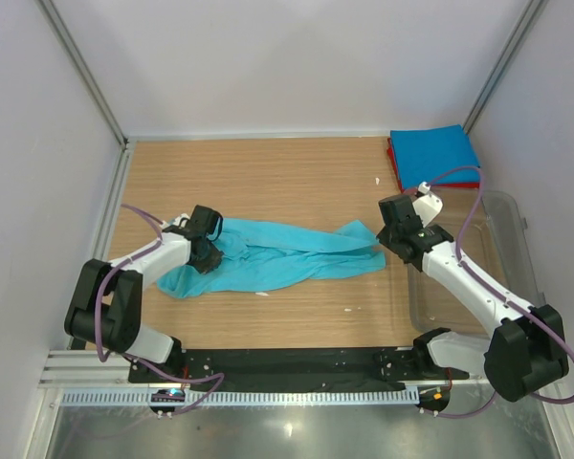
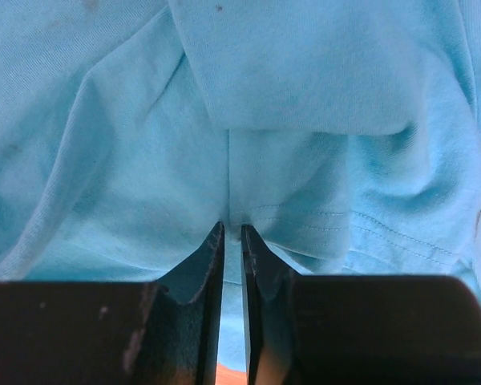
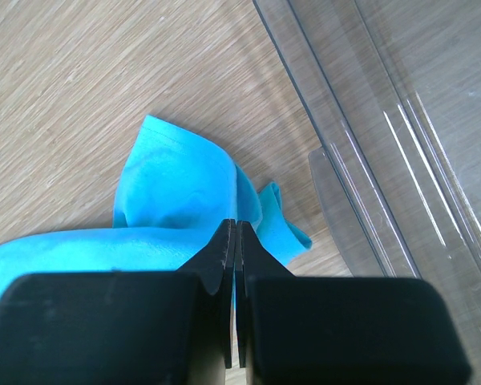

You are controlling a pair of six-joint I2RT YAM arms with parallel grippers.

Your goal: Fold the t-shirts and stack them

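A turquoise t-shirt (image 1: 277,273) lies crumpled in a long strip across the table, with a raised fold along its far side. Over its left end sits my left gripper (image 1: 210,260). In the left wrist view, that gripper is open by a narrow gap, its fingertips right at a stitched hem (image 2: 305,218); shirt cloth shows behind the gap, with a bit of the wooden table at the bottom. Beside the shirt's right end is my right gripper (image 1: 385,236). It is shut in the right wrist view, above the shirt's bunched end (image 3: 176,184), and nothing shows between its fingers. Folded blue and red cloths (image 1: 430,156) are stacked at the back right.
A clear plastic bin (image 1: 512,244) stands on the right under my right arm, its wall (image 3: 345,168) close to the shirt's end. Bare wooden table (image 1: 258,177) lies behind the shirt, and more in front of it.
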